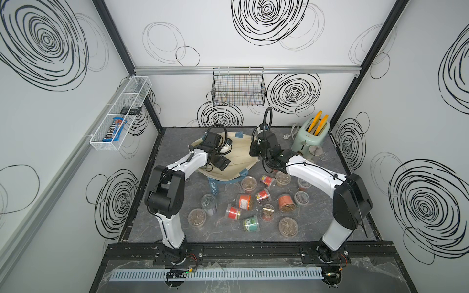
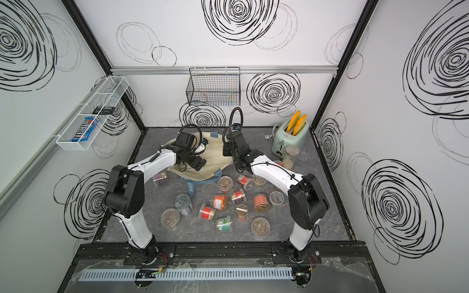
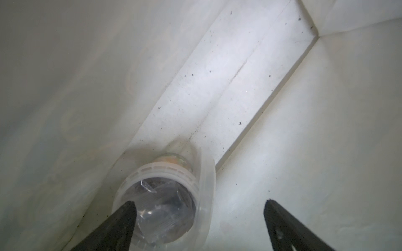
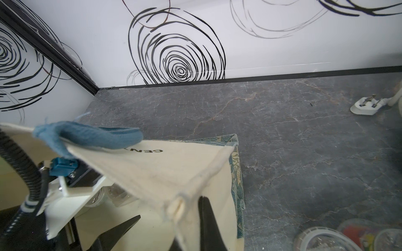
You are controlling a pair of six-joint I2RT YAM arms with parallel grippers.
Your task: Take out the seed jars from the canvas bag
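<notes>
The cream canvas bag [image 1: 239, 151] lies open at the back, with blue straps. Inside it, in the left wrist view, a clear lidded jar [image 3: 163, 209] rests in the bottom corner, with a second one partly hidden behind it. My left gripper is open over that jar, one finger at either side, the right one apart from it. My right gripper is shut on the bag's rim, holding its edge up. Many seed jars [image 1: 245, 202] with clear, red, orange and green labels stand or lie on the table before the bag.
A mint toaster [image 1: 305, 141] with yellow slices and a white plug [image 4: 364, 106] stand at the back right. A black wire basket [image 1: 238, 88] hangs on the back wall, a white rack [image 1: 105, 141] on the left wall. Jars crowd the front of the table.
</notes>
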